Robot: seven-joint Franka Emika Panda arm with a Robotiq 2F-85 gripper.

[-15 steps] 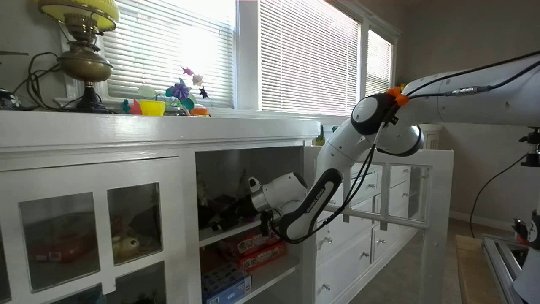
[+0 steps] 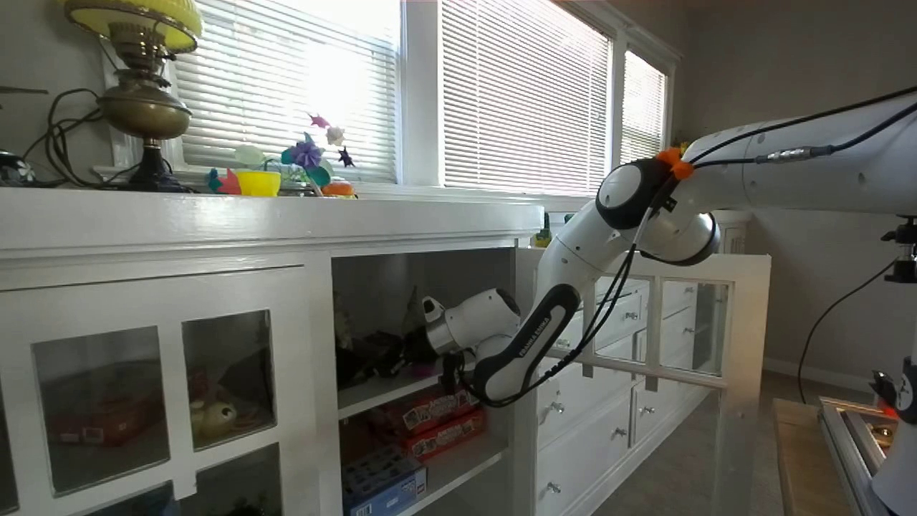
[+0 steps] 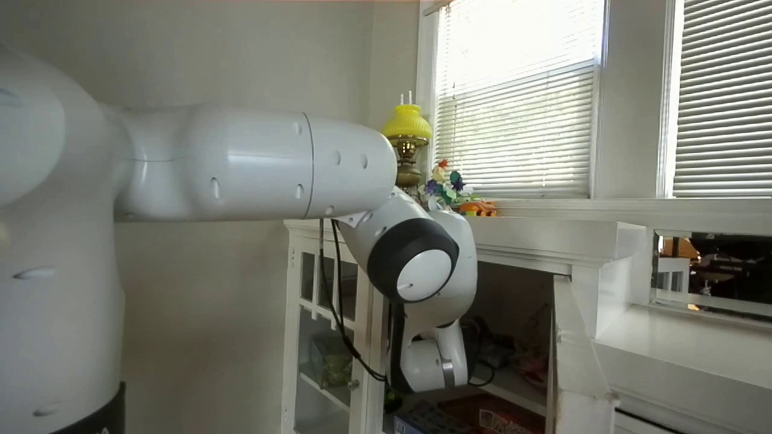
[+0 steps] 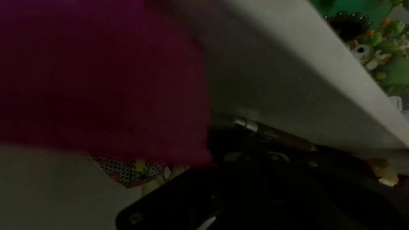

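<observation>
Inside the open cabinet, my dark gripper [image 2: 371, 365] reaches over the upper shelf [image 2: 378, 397]. Its black body fills the lower right of the wrist view, and its fingers look shut; nothing can be made out between the dark fingers. A blurred magenta thing [image 4: 103, 88] covers the upper left of that view, close to the camera. A small pink patch [image 2: 421, 370] shows below the hand in exterior view 1. Whether the gripper touches it is not clear. In exterior view 2 the arm hides the gripper.
Red boxes [image 2: 434, 421] and a blue box [image 2: 382, 481] sit on the shelf below. The open glass-paned door [image 2: 746, 344] stands to the arm's right. A lamp [image 2: 145, 103] and a yellow pot [image 2: 258, 183] are on the cabinet top. A patterned item [image 4: 132, 174] shows in the wrist view.
My hand has risen slightly. The pink patch now shows beneath it, where none showed before. Something golden now appears in the tray at the lower right.
</observation>
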